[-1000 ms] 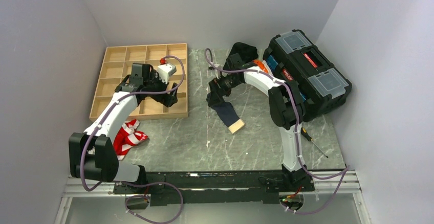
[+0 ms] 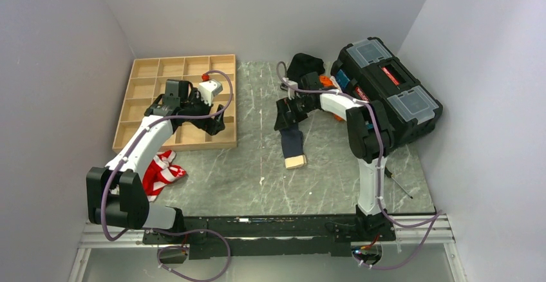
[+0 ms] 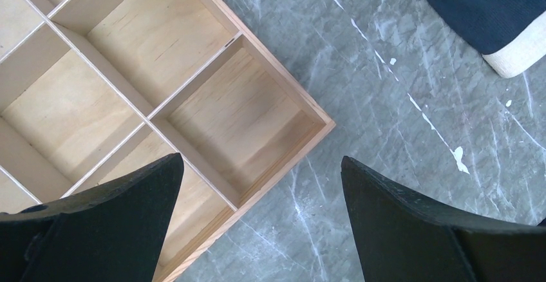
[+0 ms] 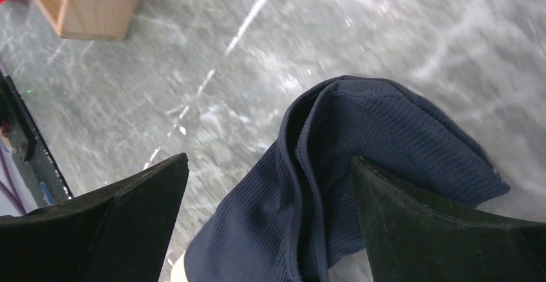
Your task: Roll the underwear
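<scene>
The dark navy underwear [image 2: 292, 141] lies as a narrow strip on the grey marbled table, its cream waistband [image 2: 295, 161] at the near end. My right gripper [image 2: 287, 117] is over its far end. In the right wrist view the cloth [image 4: 248, 224] has a raised crease between the parted fingers, and the right finger [image 4: 418, 230] overlaps the fabric. The fingers are open and do not clamp it. My left gripper [image 2: 217, 122] hangs open and empty over the near right corner of the wooden box. From there, part of the underwear [image 3: 483, 5] shows at the upper right.
The divided wooden box [image 2: 174, 141] has empty compartments in view. A red and white cloth [image 2: 161, 176] lies at left. Black cloth [image 2: 304, 65], a black toolbox [image 2: 389, 89] and a screwdriver [image 2: 402, 188] are on the right side. The table's front middle is free.
My right gripper has shifted to the right, and the underwear's far end has swung right with it, so the strip lies straighter front to back. My left arm has stayed still.
</scene>
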